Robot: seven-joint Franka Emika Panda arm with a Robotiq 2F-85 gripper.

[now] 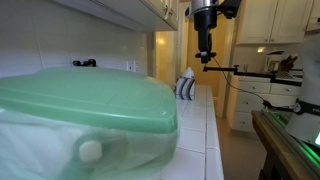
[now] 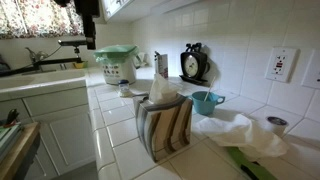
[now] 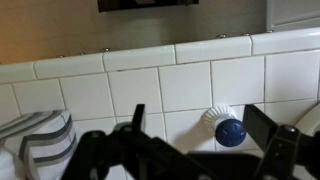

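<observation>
My gripper is open above the white tiled counter (image 3: 135,92), with its fingers spread wide and nothing held. Below the gap, nearer the right finger, sits a small round item with a dark blue top (image 3: 230,132) and a pale ridged rim. At the left of the wrist view lies the edge of a grey-and-white striped holder (image 3: 45,145). Exterior view 1 has the gripper (image 1: 206,57) high over the counter, pointing down. In exterior view 2 the gripper (image 2: 89,42) hangs at upper left, apart from the striped holder (image 2: 165,128) and a small jar (image 2: 125,90).
A white basket (image 2: 119,73) under a green cover (image 1: 90,95) stands at the counter's far end in exterior view 2. Behind the striped holder are a teal mug (image 2: 207,103) and black clock (image 2: 195,65). Crumpled white paper (image 2: 240,135) and a can (image 2: 275,125) lie right.
</observation>
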